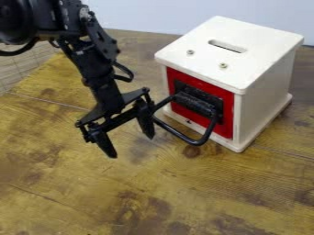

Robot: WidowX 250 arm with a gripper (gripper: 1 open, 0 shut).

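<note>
My black gripper (127, 137) hangs above the wooden table at centre-left, fingers spread open and pointing down, with nothing between them. Its right finger is beside the left end of a black bar handle (186, 137) on a white wooden box (262, 110) with a red front panel (227, 98); whether they touch I cannot tell. The handle sticks out low from a dark grille in the panel. The box has a slot and two small knobs on top.
The wooden table (147, 202) is clear in front and to the left. A white wall stands behind the box, and a tiled surface shows at the far left.
</note>
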